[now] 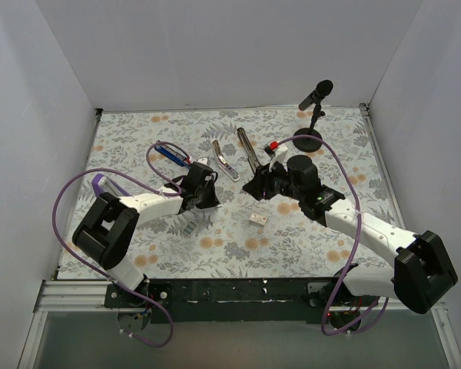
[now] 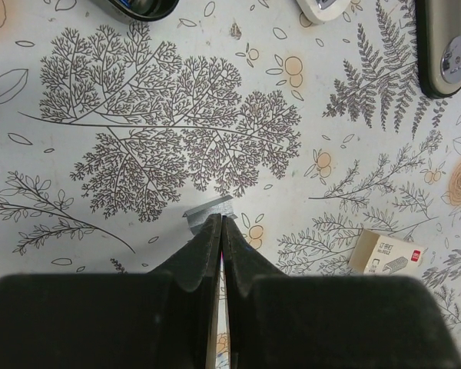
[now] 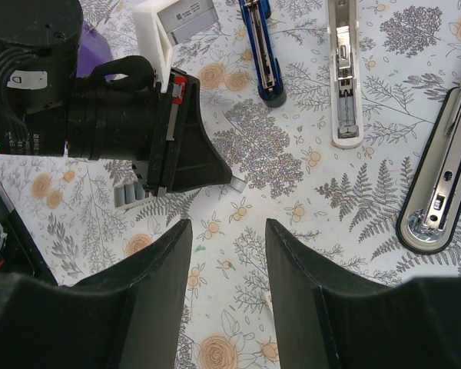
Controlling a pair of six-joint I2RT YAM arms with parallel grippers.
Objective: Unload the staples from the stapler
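Observation:
My left gripper is shut, its tips over a small silver strip of staples (image 2: 207, 207) on the table, largely covered by the fingers; whether it touches them is unclear. In the right wrist view that gripper points at the small strip. Several opened staplers lie behind: a white one (image 3: 346, 115), a blue one (image 3: 267, 65) and a long grey one (image 3: 426, 207). My right gripper stands open above the table, right of the left one, with nothing between its fingers.
More staple strips (image 3: 131, 196) lie front-left of the left gripper. A small box (image 2: 384, 253) lies front-right. A purple object (image 1: 106, 184) is at the left, a black stand (image 1: 307, 140) at the back right. The front middle is mostly clear.

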